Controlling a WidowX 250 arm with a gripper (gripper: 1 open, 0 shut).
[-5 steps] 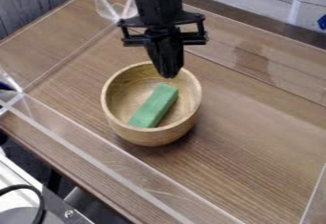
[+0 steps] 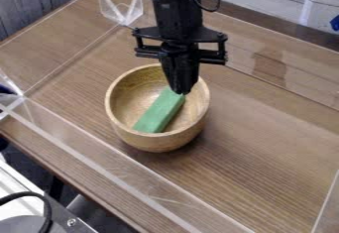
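A round wooden bowl (image 2: 137, 129) sits on the table with a green block (image 2: 162, 110) lying inside it at a slant. My black gripper (image 2: 183, 80) hangs just above the back part of the bowl, over the upper end of the block. It appears shut, with nothing visible between its fingers. Whether the fingertips touch anything is hard to tell.
The wooden table (image 2: 252, 158) is clear to the right and to the left of the bowl. A pale wall runs along the back right. At the bottom left, beyond the table edge, are grey and black equipment parts.
My gripper has come slightly lower over the bowl since about a second ago. The bowl and green block look unmoved.
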